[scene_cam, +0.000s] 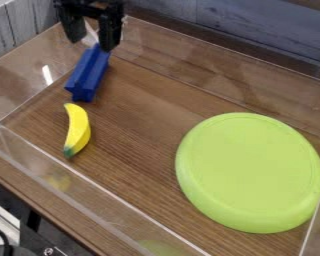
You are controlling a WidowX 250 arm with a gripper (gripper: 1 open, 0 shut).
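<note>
My black gripper (92,32) hangs at the top left, its fingers open, just above the upper end of a blue block (87,78). The block lies lengthwise on the wooden floor of the tray. A yellow banana (77,130) lies below the block. A large light green disc (250,170) fills the lower right.
Clear walls of the tray (16,150) run along the left and bottom. The middle and upper right of the wooden floor are bare.
</note>
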